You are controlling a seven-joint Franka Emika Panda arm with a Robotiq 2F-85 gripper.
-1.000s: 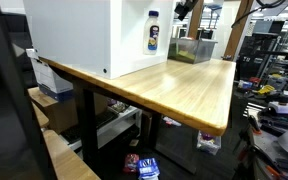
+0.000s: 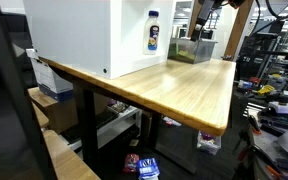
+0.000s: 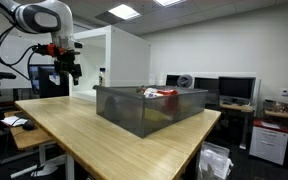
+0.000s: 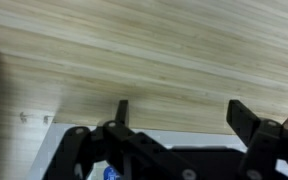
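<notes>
My gripper is open above bare wooden tabletop, its two fingers spread and nothing between them. In exterior view 2 the gripper (image 3: 66, 80) hangs over the left part of the table, to the left of the grey bin. A white bottle with a blue cap and coloured label (image 2: 151, 33) stands upright against the white panel. Low in the wrist view, a blue round part (image 4: 111, 173) shows beside the gripper body, mostly hidden. The grey bin (image 3: 119, 108) holds several items, among them red and white ones.
The wooden table (image 2: 164, 92) is clear in front of the bin. A tall white panel (image 2: 79, 35) stands along its edge. Boxes and packets (image 2: 148, 168) lie on the floor below.
In exterior view 1 my gripper has moved lower and to the right over the last second. The bottle and bin have stayed in place.
</notes>
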